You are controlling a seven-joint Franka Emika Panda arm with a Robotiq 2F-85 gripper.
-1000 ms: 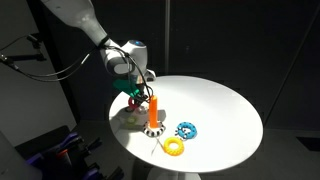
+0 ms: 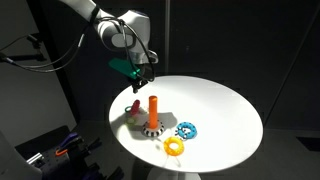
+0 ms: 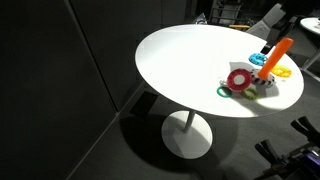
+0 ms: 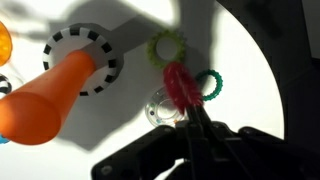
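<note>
A blurred red ring [image 4: 182,88] is just beyond the fingertips in the wrist view. From the first exterior view, the red ring [image 2: 136,107] appears below my gripper [image 2: 137,89], with a gap between them. The second exterior view shows the ring [image 3: 239,79] facing the camera; whether it touches the table is hard to tell. My gripper looks only slightly open. The orange peg [image 2: 153,111] stands upright on a black-and-white base [image 2: 153,129], with no ring around it.
Under the red ring lie a yellow-green ring [image 4: 166,48], a teal ring [image 4: 209,85] and a clear ring [image 4: 160,108]. A blue ring [image 2: 186,131] and a yellow ring [image 2: 174,146] lie beyond the peg. Much of the white round table [image 2: 220,115] is bare.
The arm has risen. About a second ago the red ring was close to the fingertips; now it is apart from them. Peg and other rings have not moved.
</note>
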